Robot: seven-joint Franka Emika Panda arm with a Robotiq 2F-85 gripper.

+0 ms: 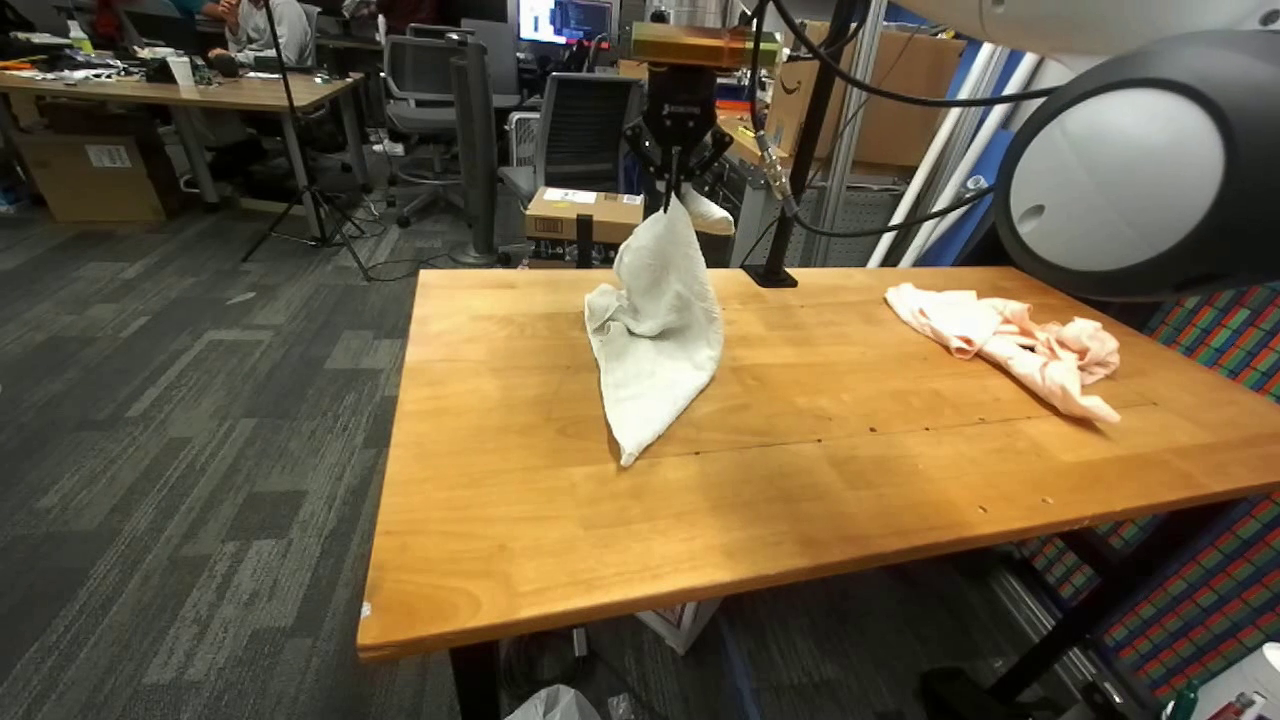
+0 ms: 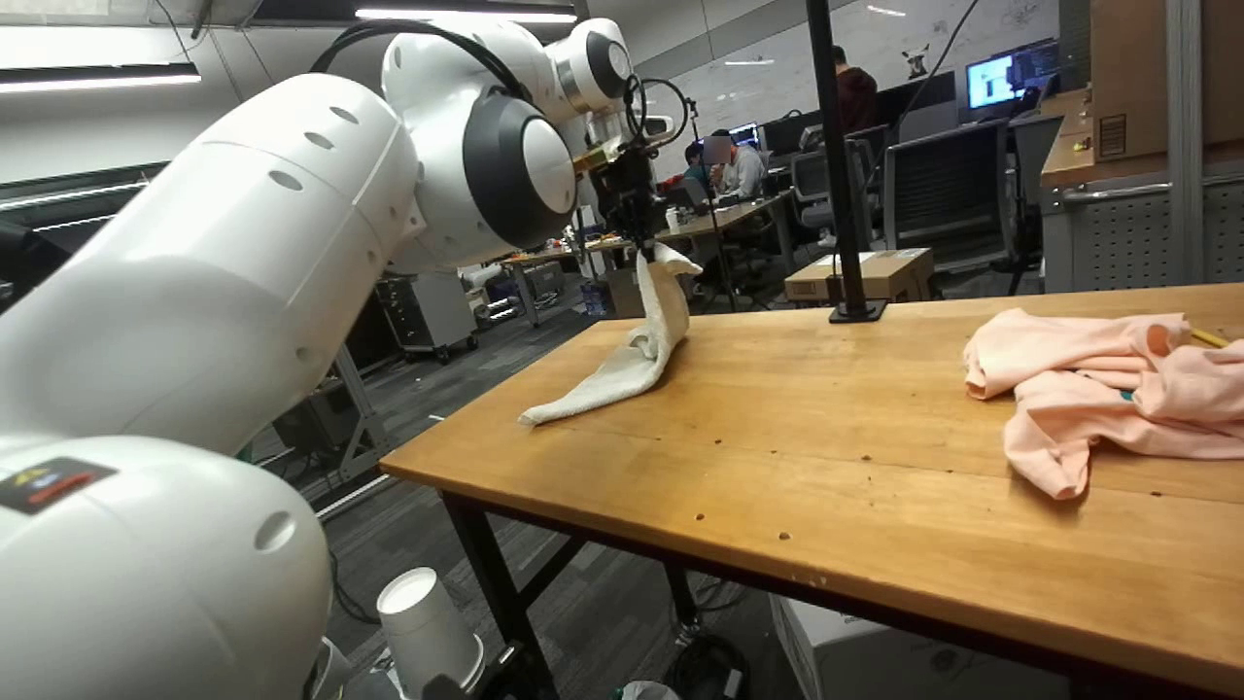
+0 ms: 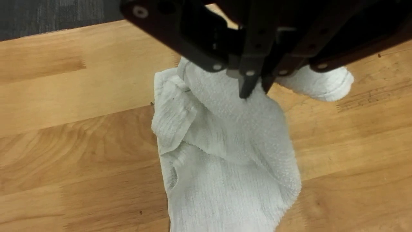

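Note:
A white towel is pinched near one corner by my gripper, which is shut on it above the far side of the table. The raised part hangs from the fingertips, while the lower part rests on the wood, narrowing to a point toward the near side. In exterior view 2 the towel drapes down from the gripper and trails left. From the wrist, the fingers press together on the towel, and a loose white flap sticks out to their right. One layer is folded over at its left edge.
A crumpled pink cloth lies on the right of the wooden table. A black post stands at the far edge, right of the towel. The table's front and middle are clear.

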